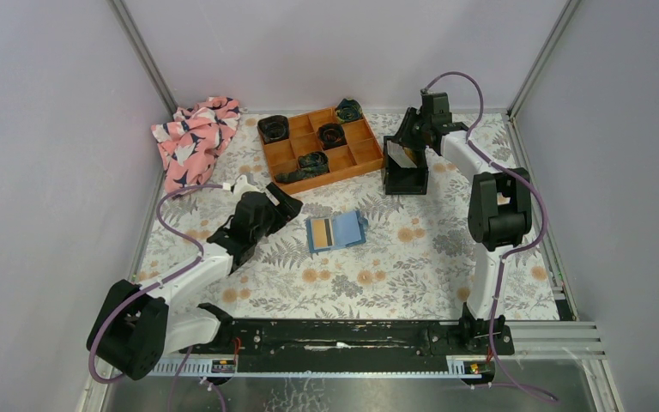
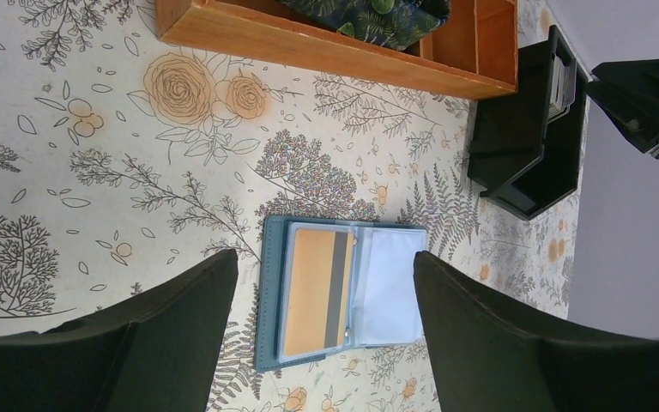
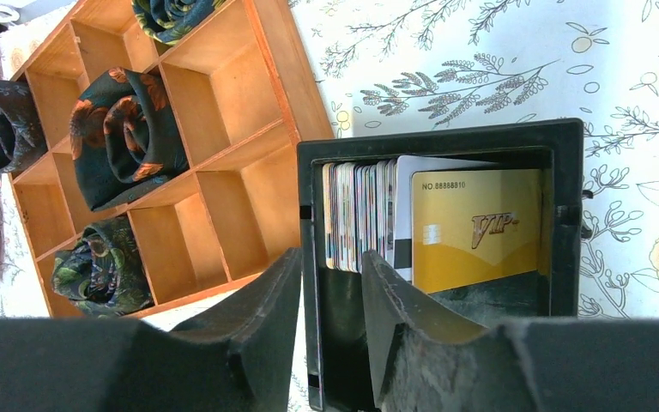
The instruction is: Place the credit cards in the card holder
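Note:
The blue card holder (image 2: 270,292) lies open on the table with a tan card (image 2: 313,287) in one side and a pale panel (image 2: 388,292) in the other. My left gripper hangs over it, fingers apart, nothing between them. The black box (image 3: 566,223) holds a tight row of cards (image 3: 352,215) and a gold VIP card (image 3: 476,225) at its right. My right gripper is above this box, its fingertips apart below the card row, with no card visible between them.
A wooden compartment tray (image 1: 366,148) with rolled dark cloths stands left of the black box. A pink patterned cloth (image 1: 193,142) lies at the back left. The table's front and middle right are clear.

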